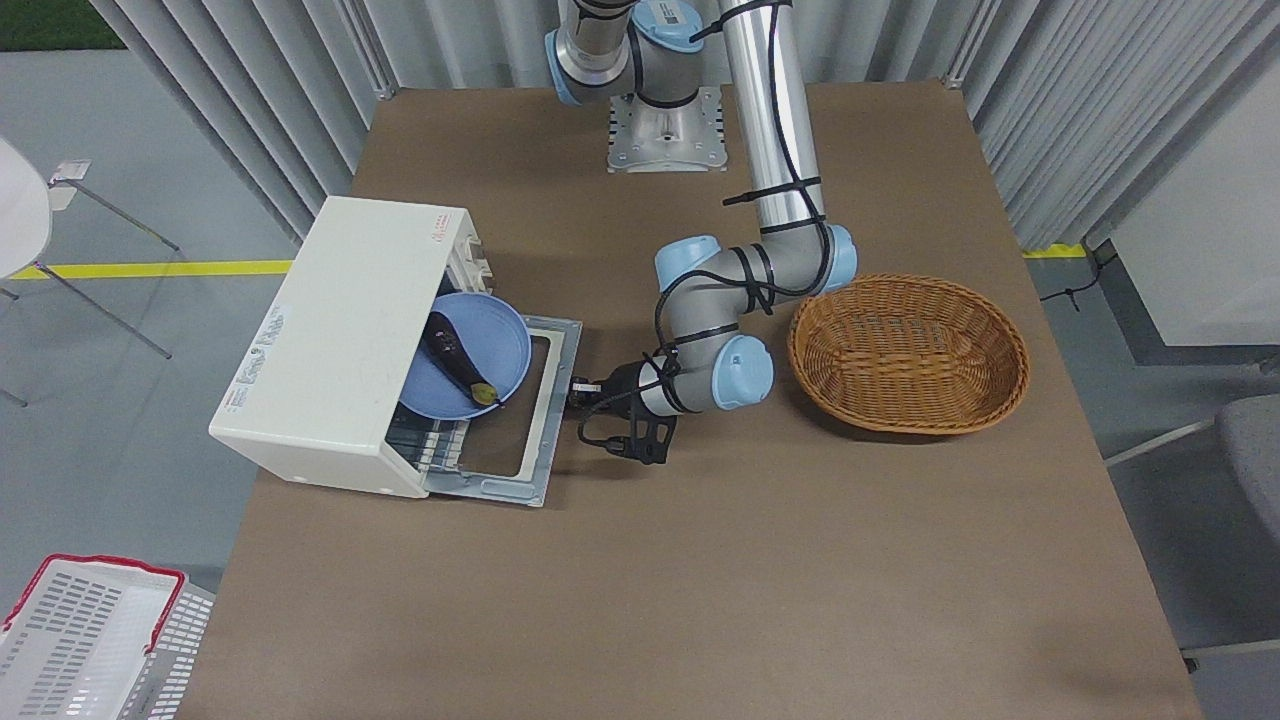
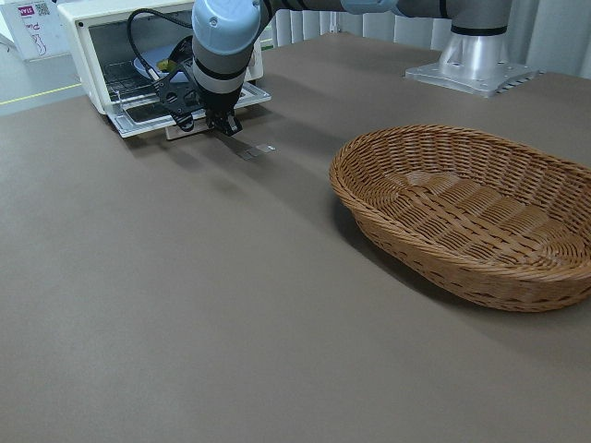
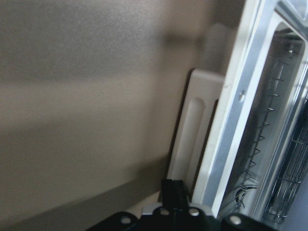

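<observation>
A white oven (image 1: 324, 336) stands on the left of the table with its glass door (image 1: 537, 468) folded down. A blue plate (image 1: 492, 348) in its opening holds an eggplant (image 1: 453, 360). My gripper is low beside the door's outer edge, pointing at it; in the wrist view its black fingers meet at the pale door frame and handle (image 3: 195, 120), and look shut. Whether anything is between them I cannot tell.
A wicker basket (image 1: 908, 360) sits on the right of the table (image 1: 696, 576). The robot base (image 1: 666, 138) is at the back. The table's front half is clear. A white basket (image 1: 84, 636) lies beyond the left edge.
</observation>
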